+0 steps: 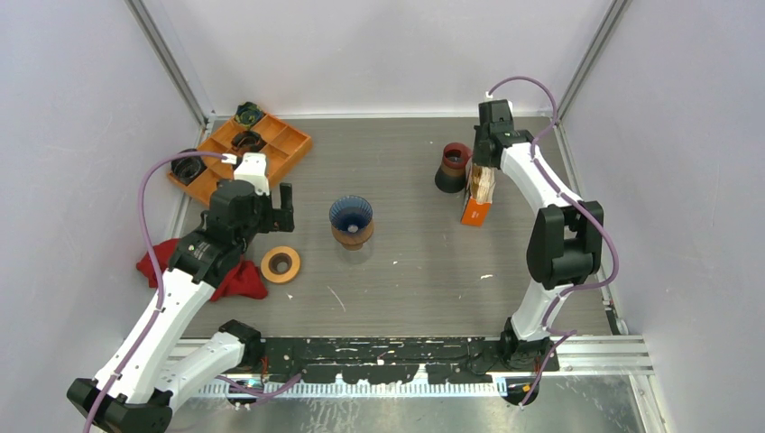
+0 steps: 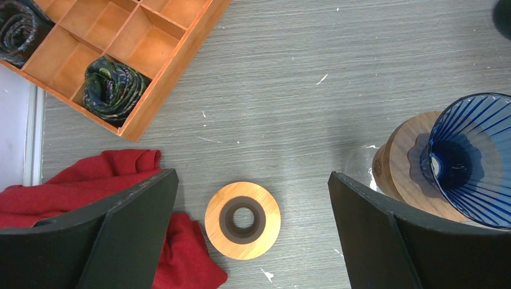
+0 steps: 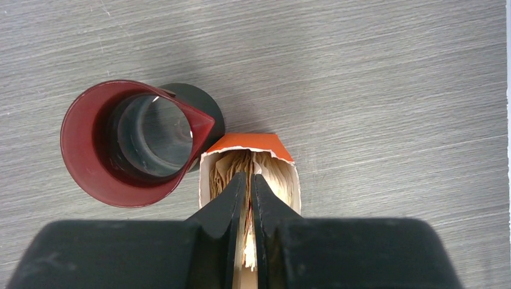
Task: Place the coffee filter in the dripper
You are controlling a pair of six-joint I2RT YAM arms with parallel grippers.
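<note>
A box of coffee filters [image 1: 476, 212], orange outside, stands open at the right of the table. Its brown and pale paper filters [image 3: 274, 171] stand on edge inside. My right gripper is over the box opening, shut, fingertips among the filter edges in view; tan paper shows along the narrow slit, and whether a sheet is pinched there I cannot tell. The blue ribbed dripper [image 1: 351, 213] with its wooden collar [image 2: 398, 162] stands mid-table, with no filter visible inside. My left gripper hangs open and empty left of it.
A red-rimmed dark pitcher [image 3: 108, 192] stands close against the filter box. At left are a wooden ring [image 2: 271, 220], a red cloth [image 2: 102, 168] and an orange divided tray [image 1: 293, 144]. Clear table lies between dripper and box.
</note>
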